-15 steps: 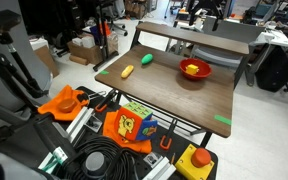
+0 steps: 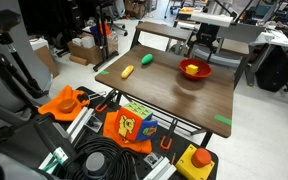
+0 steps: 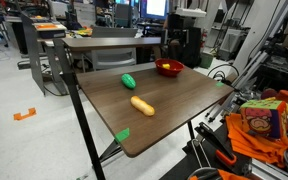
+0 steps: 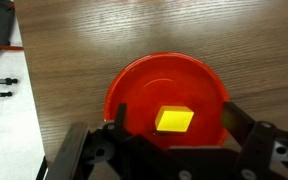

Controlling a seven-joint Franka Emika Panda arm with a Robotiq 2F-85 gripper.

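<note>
A red bowl (image 2: 190, 83) stands toward the back right of the brown table, with a small yellow block (image 4: 174, 119) inside it. Directly over the bowl, my gripper is open, and its fingers appear to either side of the block in the wrist view. Nothing is held. In exterior view 2 the gripper (image 3: 181, 52) hangs above the bowl (image 3: 169, 68). A green vegetable-like item (image 3: 128, 82) and a yellow-orange elongated one (image 3: 141, 105) lie well apart from the bowl, on the table's other side.
The table (image 2: 169, 95) is bare around the bowl. A raised shelf (image 2: 219, 42) runs along its back edge. Off the table's front are an orange item with a colourful box (image 2: 127, 124) and black cables.
My gripper has come down from above the back shelf toward the red bowl, staying open. Bowl, block and the other table items have stayed in place.
</note>
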